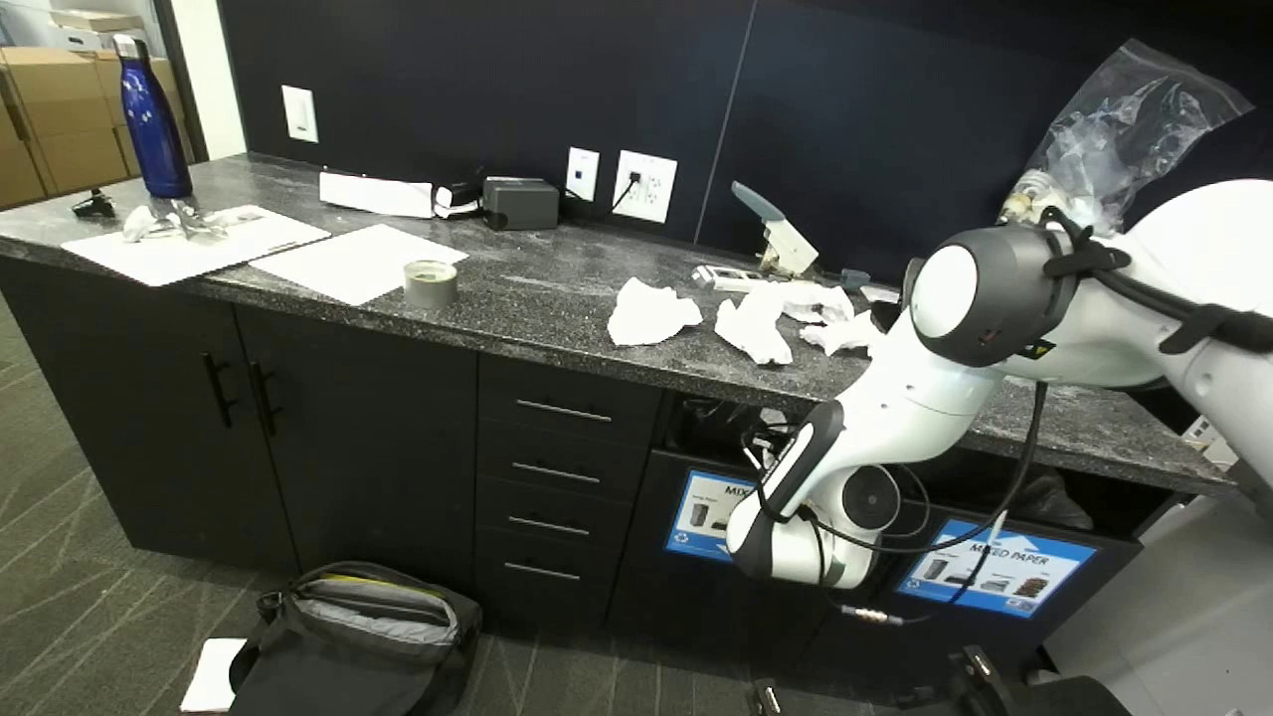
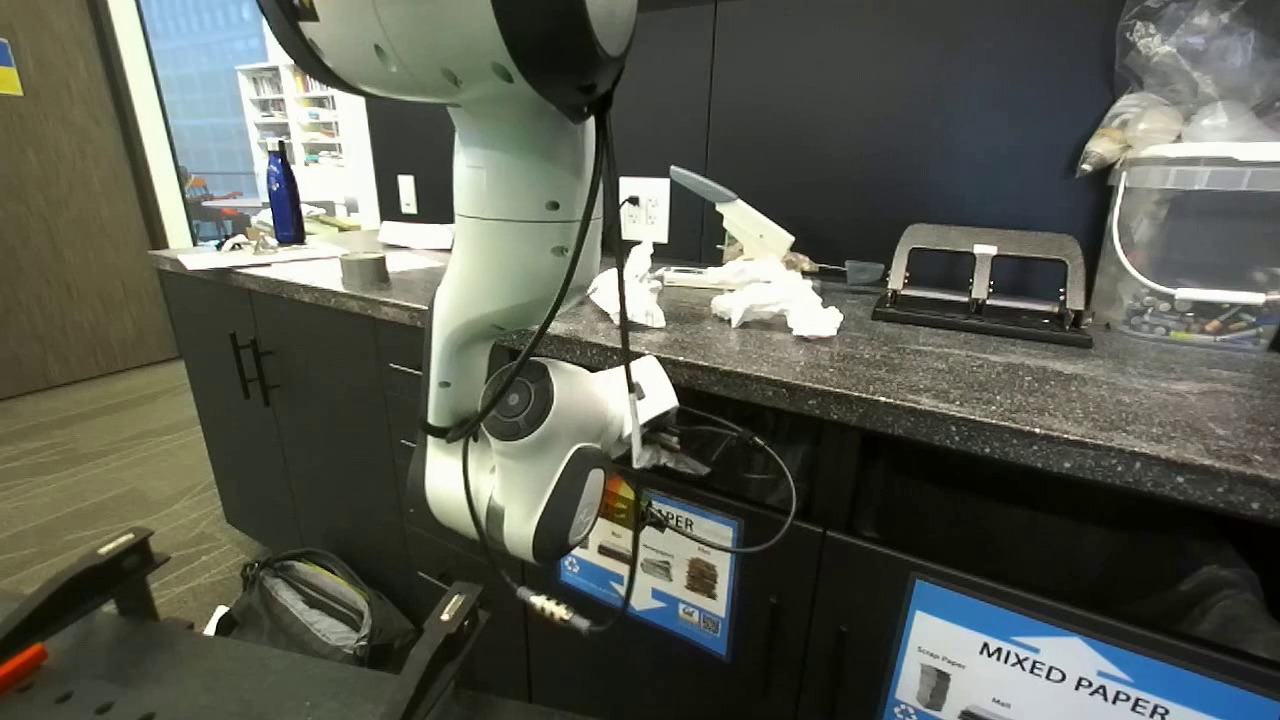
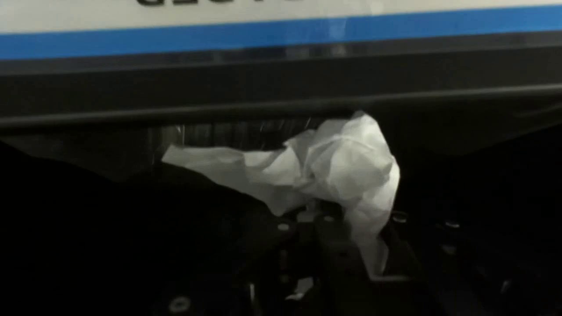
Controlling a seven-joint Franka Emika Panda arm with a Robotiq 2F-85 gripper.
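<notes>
In the wrist view my gripper is shut on a piece of crumpled white paper (image 3: 355,166), which sticks out past the fingertips on both sides. The held paper is at the dark opening above the left blue-and-white bin sign (image 1: 706,513). My gripper (image 2: 662,446) is reaching into that opening beneath the countertop, partly covered by the wrist and cables. More crumpled white papers (image 1: 752,324) lie on the dark counter (image 1: 549,292), also visible as papers (image 2: 777,296) in the second exterior view.
Above the opening runs the counter's front edge (image 2: 912,408). A second opening with a mixed paper sign (image 2: 1056,660) is to the right. A hole punch (image 2: 986,282), a clear tub (image 2: 1188,240) and a tape roll (image 1: 430,284) stand on the counter. Cables hang loosely around the wrist.
</notes>
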